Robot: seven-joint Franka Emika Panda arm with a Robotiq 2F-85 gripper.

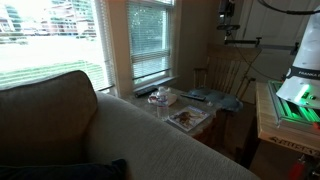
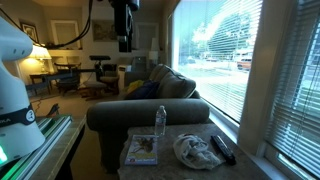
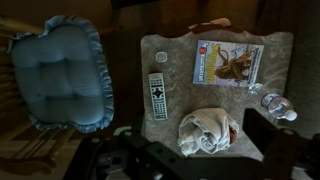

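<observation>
Seen from above in the wrist view, a small table [image 3: 185,85] carries a magazine [image 3: 228,62], a remote [image 3: 158,96], a crumpled white cloth [image 3: 205,131] and a clear bottle [image 3: 279,106]. My gripper shows as dark fingers at the bottom, spread wide, well above the tabletop. The cloth shows in the gap between them, but the gripper is not touching it. From exterior view 2, the bottle [image 2: 160,120] stands upright behind the magazine [image 2: 142,149]; the cloth [image 2: 197,151] lies to the right, with the dark remote [image 2: 222,149] beyond it.
A grey sofa [image 2: 170,112] borders the table, and a window with blinds [image 2: 237,60] is beside it. A chair with a blue-grey cushion [image 3: 63,76] is at the table's other side. The robot's own bench [image 1: 285,125] stands at the right.
</observation>
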